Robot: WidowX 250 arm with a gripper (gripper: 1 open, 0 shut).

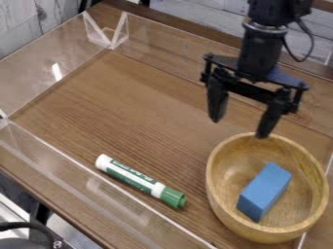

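My black gripper (244, 105) hangs at the upper right, open, its two fingers apart with nothing visible between them, above the back of a wooden bowl (232, 171). A blue block (266, 190) lies inside the bowl. A white and green cylinder (138, 179) lies on the wooden table (117, 107) to the left of the bowl.
Clear walls edge the table along the left and back, with a white wire-like bracket (101, 33) at the upper left. The middle and left of the table are bare behind the cylinder. Dark cables show at the lower left corner.
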